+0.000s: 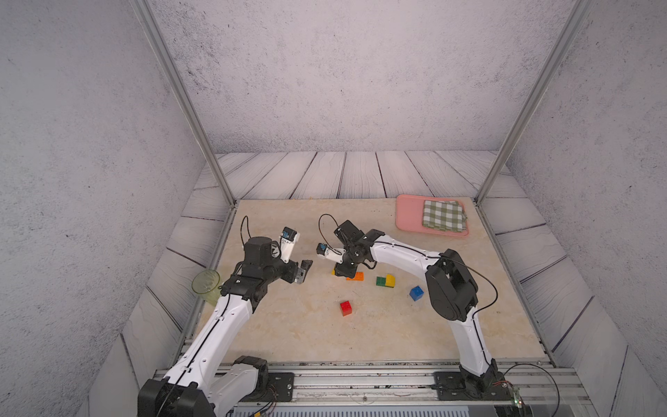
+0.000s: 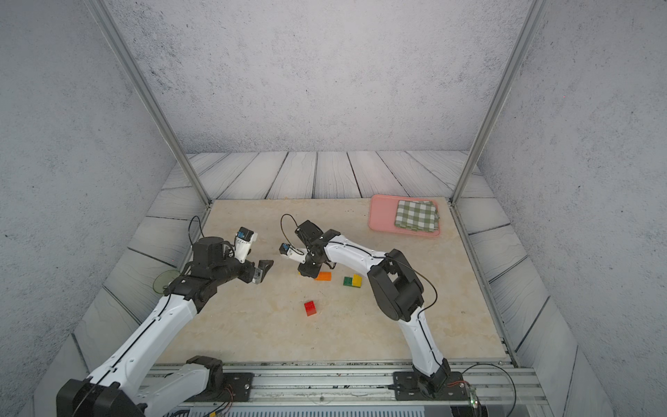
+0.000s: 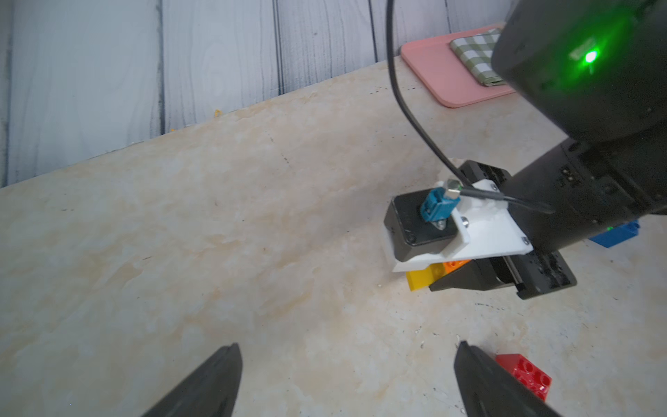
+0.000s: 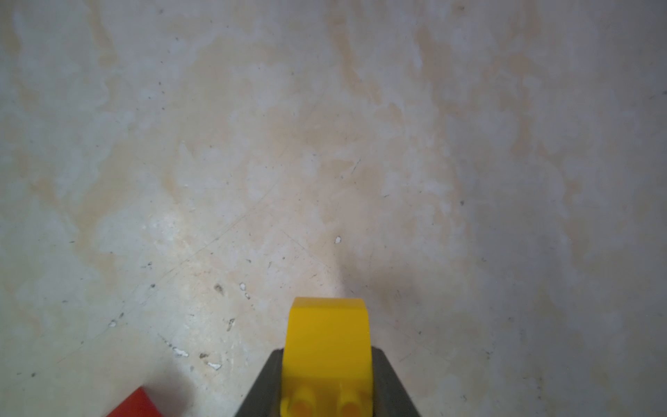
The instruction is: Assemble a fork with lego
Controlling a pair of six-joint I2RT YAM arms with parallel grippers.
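Observation:
My right gripper is shut on a yellow brick (image 4: 328, 340), whose lower end shows two studs in the right wrist view. An orange brick (image 1: 355, 276) lies on the table just beside that gripper. To its right are a green brick (image 1: 380, 281) and another yellow brick (image 1: 389, 280), side by side and touching. A red brick (image 1: 346, 308) lies nearer the front, and a blue brick (image 1: 416, 293) near the right arm's elbow. My left gripper stands open left of the right one, bare table seen between its fingers.
At the back right a pink tray (image 1: 410, 215) bears a folded checked cloth (image 1: 444, 215). A greenish glass (image 1: 205, 282) stands at the left edge beside the left arm. The back left of the table is clear.

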